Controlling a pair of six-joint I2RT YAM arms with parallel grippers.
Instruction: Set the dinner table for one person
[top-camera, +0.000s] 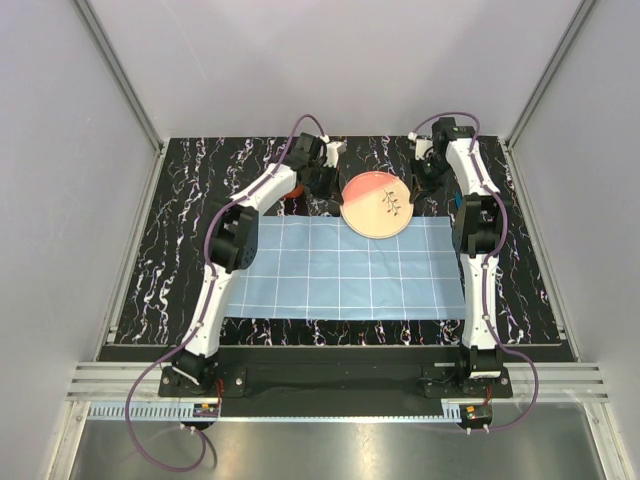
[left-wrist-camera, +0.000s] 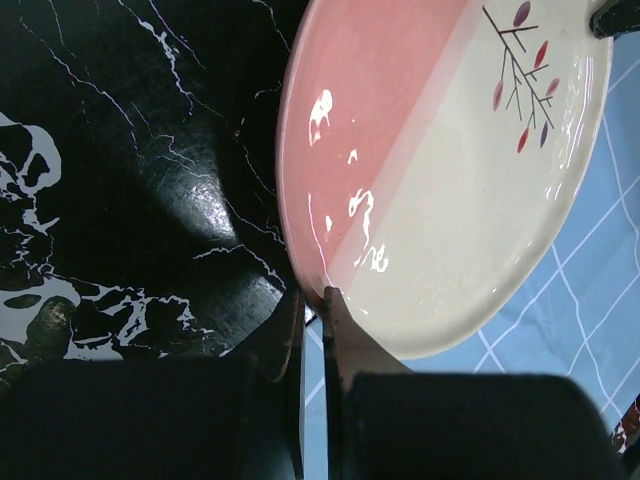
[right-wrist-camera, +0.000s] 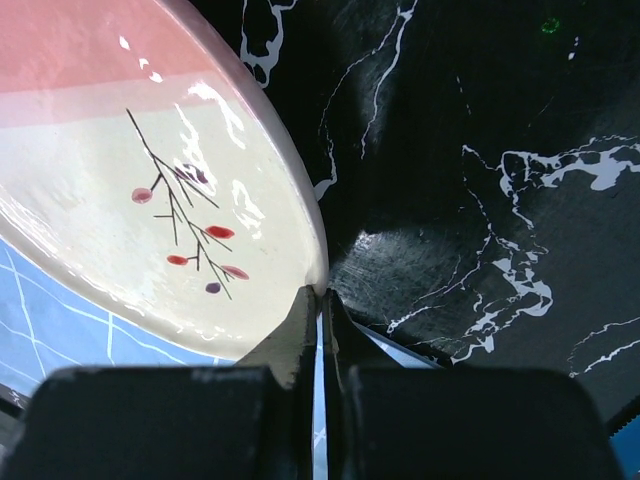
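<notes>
A round plate (top-camera: 377, 215), pink on one side and cream with a berry twig on the other, spans the gap between my two grippers in the top view, over the upper edge of the blue cloth (top-camera: 340, 270). The left gripper is shut on the plate's rim on its left side. On the opposite side, the right gripper is shut with its fingertips at the rim, the thin edge meeting them. How high the plate sits above the table is hard to tell.
Something red (top-camera: 296, 191) shows partly behind the left arm, and a blue item (top-camera: 458, 199) lies beside the right arm. Black marbled table (top-camera: 160, 250) is bare at the left. The cloth below the plate is clear.
</notes>
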